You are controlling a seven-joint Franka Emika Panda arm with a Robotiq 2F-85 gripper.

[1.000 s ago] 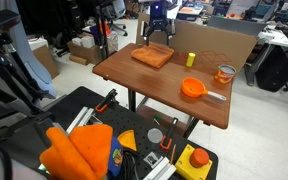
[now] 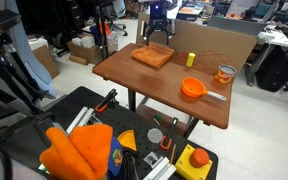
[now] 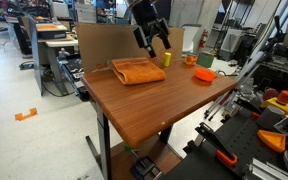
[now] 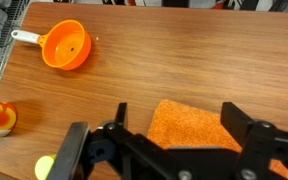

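Note:
My gripper stands open above the table, its two fingers wide apart and nothing between them. Below it an orange cloth (image 4: 189,126) lies folded flat; the gripper's body covers part of it in the wrist view. From outside, the gripper (image 2: 162,41) hangs over the back of the table, above the cloth (image 2: 152,55) and clear of it. The second exterior view also has the gripper (image 3: 158,52) raised over the cloth (image 3: 136,72).
On the table (image 2: 149,80), an orange bowl-like pan (image 2: 193,87) with a pale handle (image 2: 216,96) sits at the right. A yellow cylinder (image 2: 191,58) and an orange-and-white can (image 2: 224,74) stand near the back. Between cloth and pan the wood is bare.

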